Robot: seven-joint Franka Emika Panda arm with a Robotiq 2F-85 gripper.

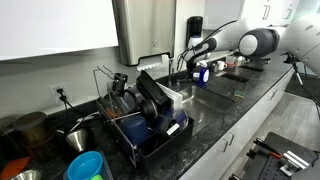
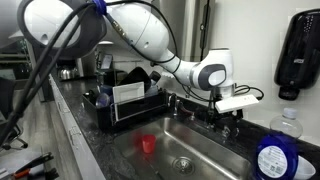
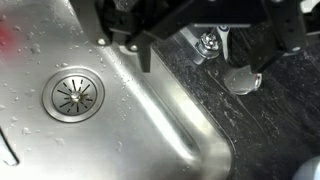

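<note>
My gripper [image 2: 226,126] hangs low over the back edge of the sink, beside the wall. In the wrist view its dark fingers [image 3: 130,38] stand wide apart, and the gripper is open. A chrome fitting [image 3: 207,42] shows below, in the gap between the fingers. Just beyond it on the dark counter is a small clear object [image 3: 240,80], too unclear to name. The steel sink drain [image 3: 73,95] lies to the left. In exterior view 1 the gripper [image 1: 187,65] is small and hard to make out.
A red cup [image 2: 148,145] stands in the sink. A clear bottle with a blue label [image 2: 277,155] is close to the gripper's right. The loaded black dish rack [image 1: 170,145] occupies the counter on the sink's other side. Much of the sink basin [image 2: 190,135] is bare.
</note>
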